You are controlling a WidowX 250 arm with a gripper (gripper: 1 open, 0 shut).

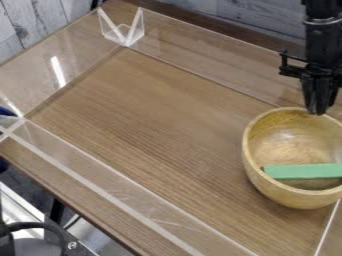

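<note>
A black robot gripper (315, 100) hangs at the upper right, just above the back rim of a round wooden bowl (258, 152). Its fingers look shut, with nothing visible between them. Inside the bowl lies a green bar (301, 171), toward the front.
The wooden table (140, 120) is mostly clear to the left, with clear plastic borders along its edges and a clear bracket (122, 30) at the back left. A black round object (20, 243) is at the lower left corner, off the table.
</note>
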